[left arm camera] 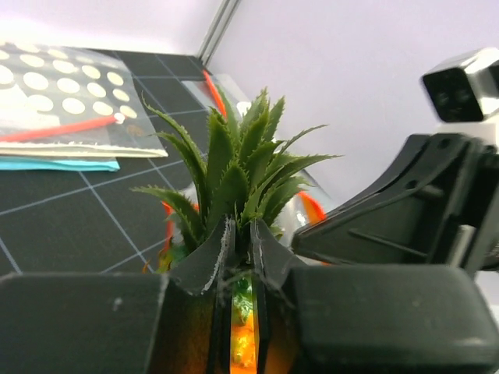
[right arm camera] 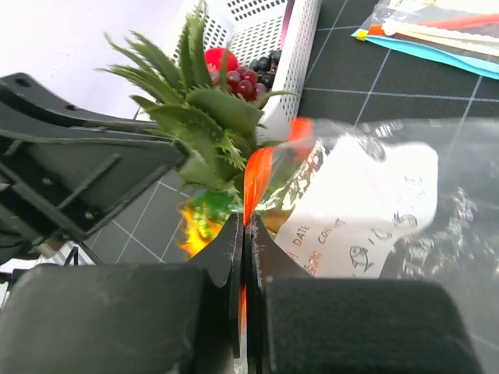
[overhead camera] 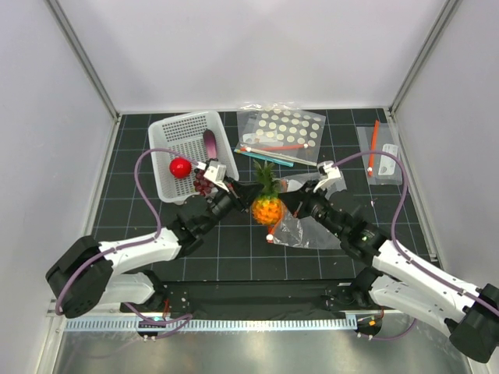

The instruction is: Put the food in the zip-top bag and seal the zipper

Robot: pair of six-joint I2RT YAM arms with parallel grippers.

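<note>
An orange toy pineapple (overhead camera: 267, 210) with green leaves (left arm camera: 242, 167) hangs upright at the middle of the mat. My left gripper (overhead camera: 253, 193) is shut on it just under the leaf crown. A clear zip bag (overhead camera: 312, 231) with an orange zipper strip trails to the right. My right gripper is shut on the strip (right arm camera: 258, 175) at the bag's mouth. The pineapple is right at that mouth, with the leaves outside above; how much of its body lies within the bag is hard to tell. The two grippers are close together.
A white basket (overhead camera: 160, 175) at the back left holds a red tomato (overhead camera: 180, 167), dark grapes (overhead camera: 204, 185) and an eggplant (overhead camera: 210, 143). A dotted bag (overhead camera: 300, 128) lies at the back, another orange-zip bag (overhead camera: 380, 164) at the right. The front mat is clear.
</note>
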